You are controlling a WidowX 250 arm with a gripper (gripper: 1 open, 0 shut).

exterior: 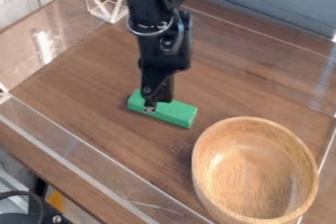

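Note:
A green rectangular block (pixel 176 112) lies on the wooden table in the middle of the camera view. The black gripper (pixel 153 99) points down over the block's left part, its tips at or just above the top face; whether they touch it cannot be seen clearly. The fingers look closed together, and the block lies below them, not visibly between them.
A round wooden bowl (pixel 254 162) sits at the front right, near the block. A clear plastic bracket (pixel 108 4) stands at the back left. The wooden table (pixel 79 71) is otherwise clear to the left and behind, with clear strips along its edges.

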